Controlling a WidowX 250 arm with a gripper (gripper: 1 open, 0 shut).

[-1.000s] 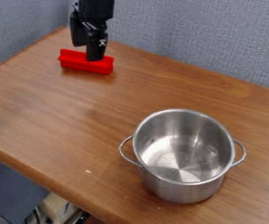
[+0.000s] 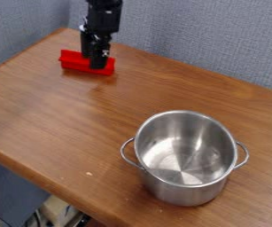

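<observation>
A red bar-shaped object lies on the wooden table at the back left. My black gripper hangs from the top edge with its tip down at the red object's middle, partly covering it. Whether the fingers are open or shut on it is too small to tell.
A steel pot with two side handles stands at the front right. Grey padded walls border the back and left of the table. The middle and right rear of the table are clear.
My gripper has moved lower, down onto the red object. The red object and the pot look unmoved.
</observation>
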